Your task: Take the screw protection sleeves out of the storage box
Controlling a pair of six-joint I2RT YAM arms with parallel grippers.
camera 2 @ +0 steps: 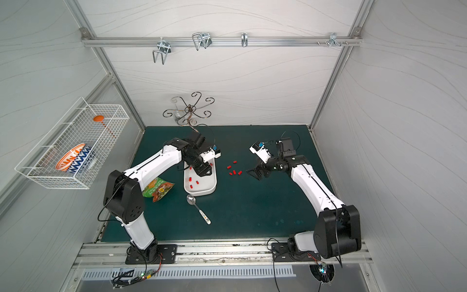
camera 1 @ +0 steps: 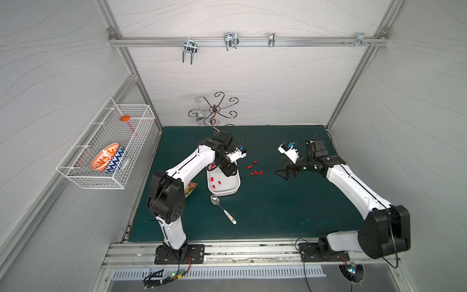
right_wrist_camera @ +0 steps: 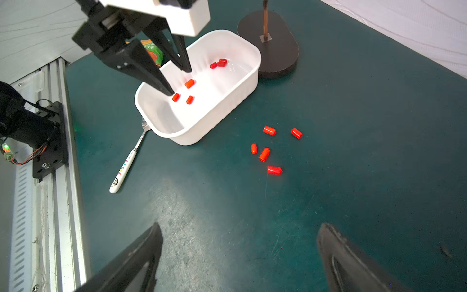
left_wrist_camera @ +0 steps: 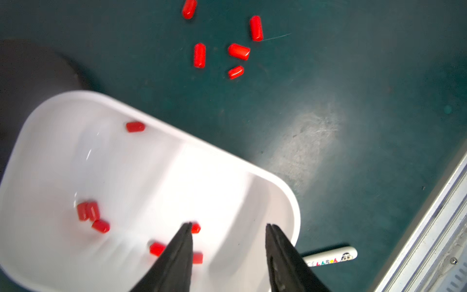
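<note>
The white storage box (right_wrist_camera: 214, 116) holds several red sleeves (left_wrist_camera: 135, 127); others (right_wrist_camera: 274, 170) lie loose on the table just to its right in the top views. My left gripper is open over the box, with fingertips above the interior and nothing held between them. My right gripper stands open above the table to the right of the loose sleeves, with nothing between its fingers.
A spoon (camera 1: 228, 216) lies before the box, a snack packet (camera 2: 155, 189) to its left. The dark base (right_wrist_camera: 279, 48) of a wire stand sits behind it. A wire basket (camera 1: 87, 181) hangs at left. The table's right front is clear.
</note>
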